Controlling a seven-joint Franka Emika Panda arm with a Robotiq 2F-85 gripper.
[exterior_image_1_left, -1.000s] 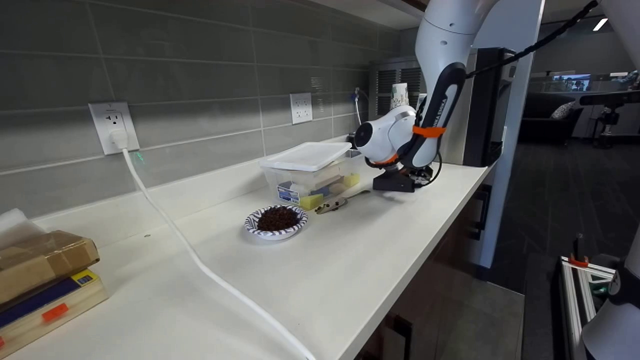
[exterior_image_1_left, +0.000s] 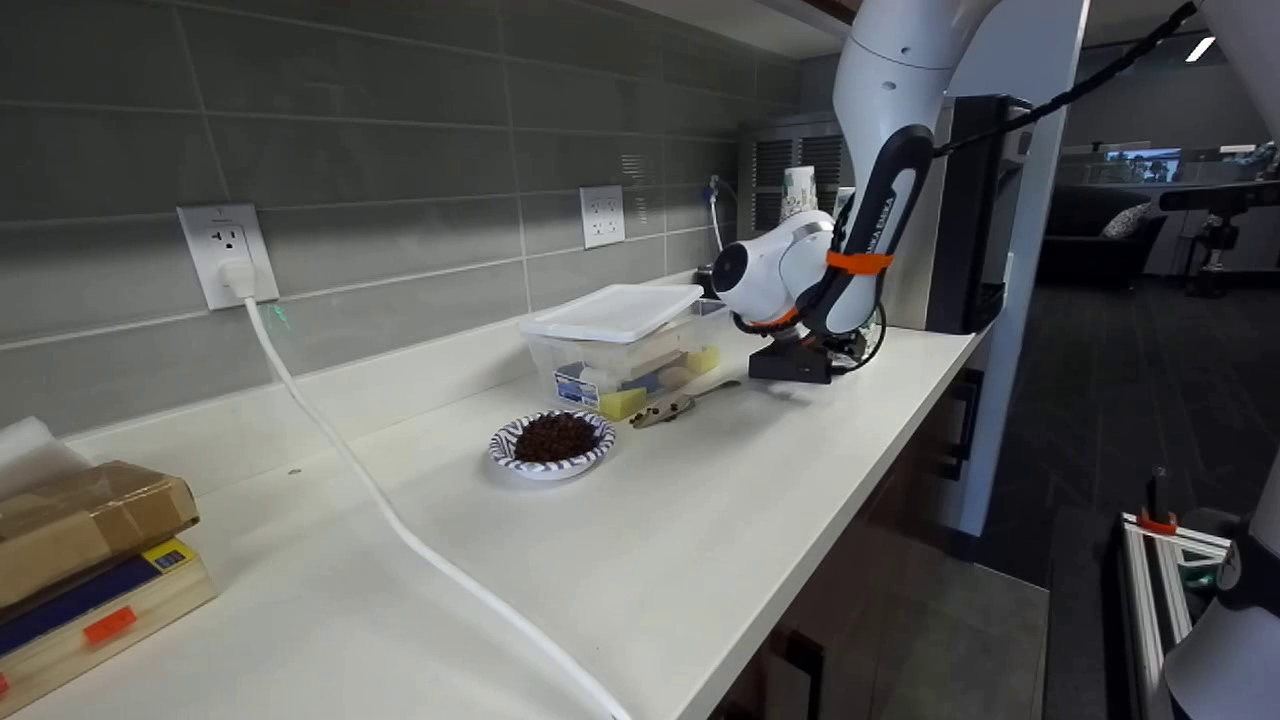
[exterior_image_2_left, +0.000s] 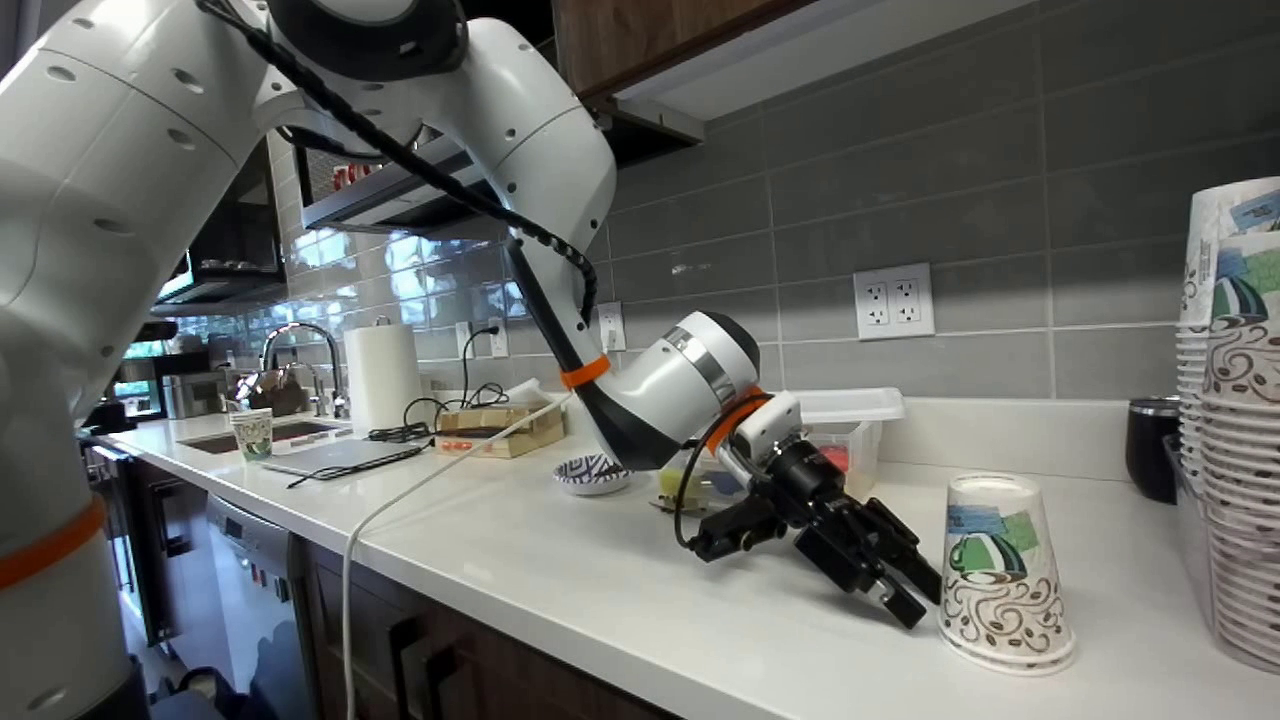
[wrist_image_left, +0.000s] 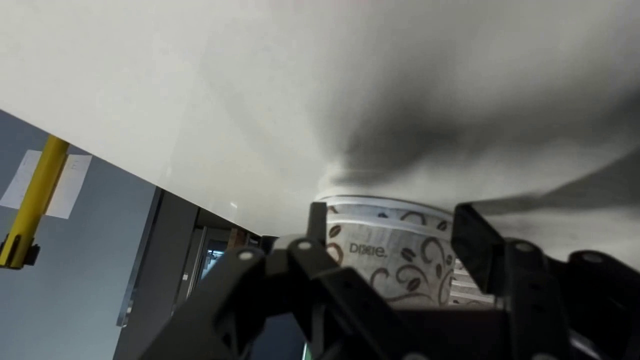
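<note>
Upside-down paper cups (exterior_image_2_left: 1003, 564), nested together with a coffee-bean pattern, stand on the counter at the right in exterior view 2. My gripper (exterior_image_2_left: 923, 601) is low over the counter at their left side, its fingertips close to the cup wall. In the wrist view the cups (wrist_image_left: 393, 255) appear between the two spread fingers of my gripper. The fingers are part open; whether either finger touches the cup cannot be told. Exterior view 1 shows the wrist, but the fingertips are hidden there.
A tall stack of cups (exterior_image_2_left: 1242, 480) and a black tumbler (exterior_image_2_left: 1153, 449) stand farther right. Behind the arm is a lidded plastic box (exterior_image_1_left: 612, 350). A patterned bowl with dark contents (exterior_image_1_left: 554, 444) and a spotted utensil (exterior_image_1_left: 663, 410) lie nearby. The front counter is clear except for a white cable and some boxes at the left.
The wrist has shifted very slightly to the right in exterior view 1. The bowl, box and utensil have not moved.
</note>
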